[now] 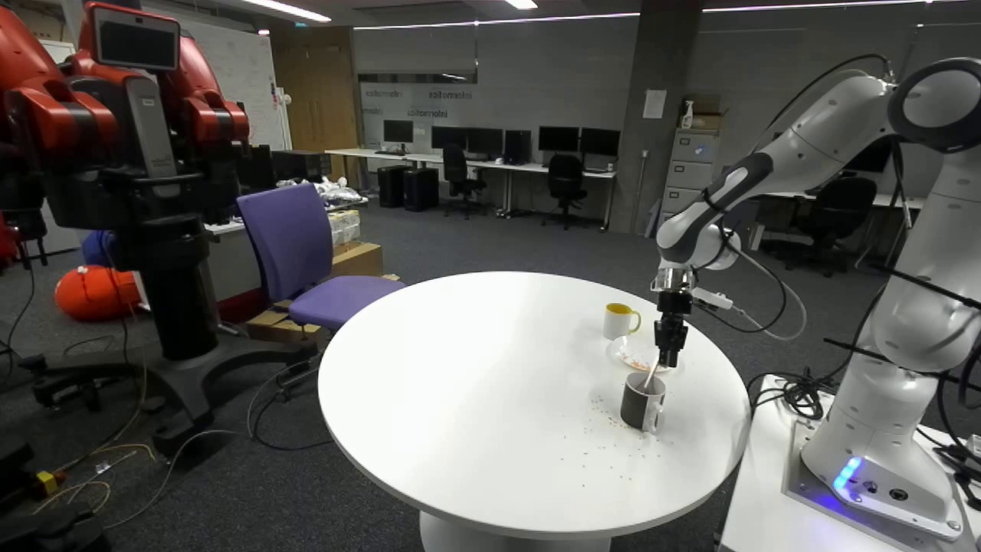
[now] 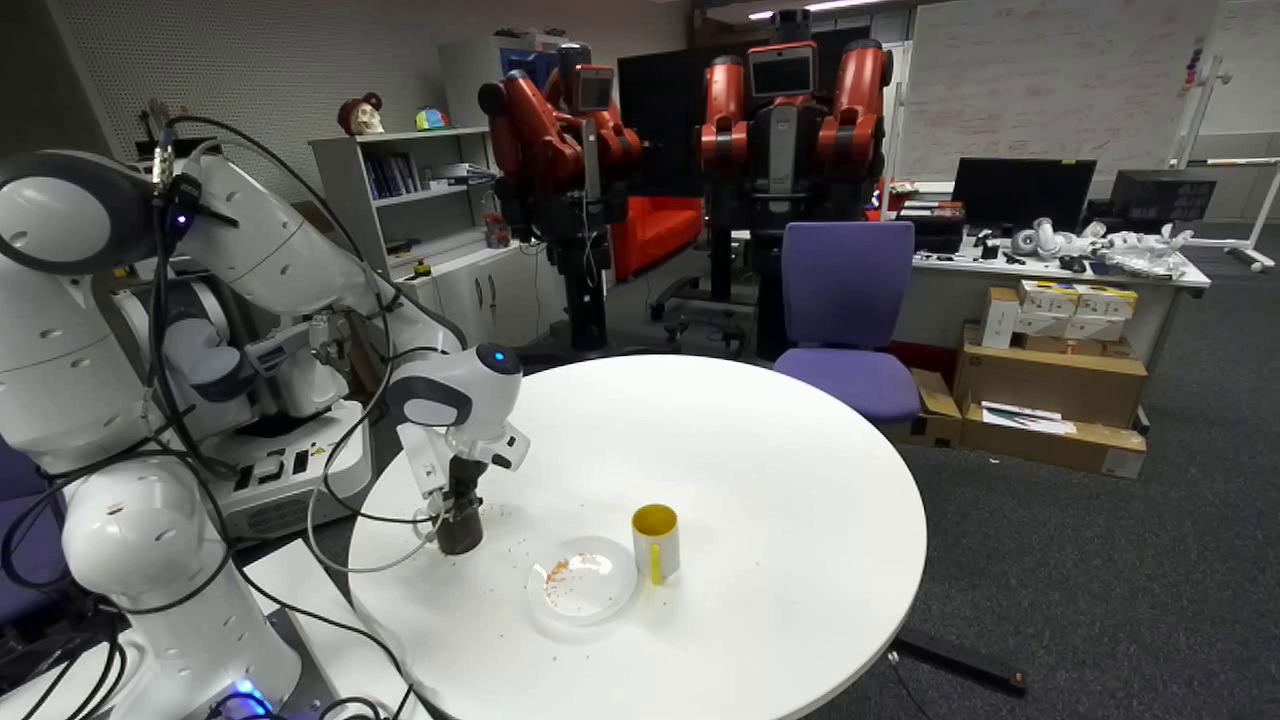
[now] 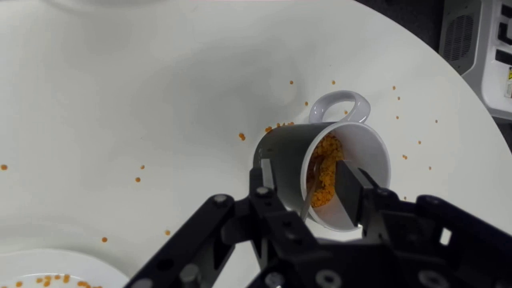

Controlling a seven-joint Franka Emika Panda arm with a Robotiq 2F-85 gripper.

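A dark mug (image 3: 288,163) with a white inside and pale handle holds orange grains (image 3: 329,168). It stands on the white table, also seen as the dark mug (image 1: 636,402) in exterior view 1. A thin spoon (image 3: 310,197) leans in it, its handle rising toward the camera. My gripper is over the mug with its two fingers apart, one on each side of the spoon handle; a gap shows around the handle. In exterior view 2 my gripper (image 2: 461,490) largely covers the mug's top.
A white plate (image 2: 584,580) bearing some orange grains sits near the mug. Beside the plate stands a white mug (image 2: 656,546) with a yellow inside. Loose grains are scattered around the dark mug. Much of the table (image 1: 460,386) is bare.
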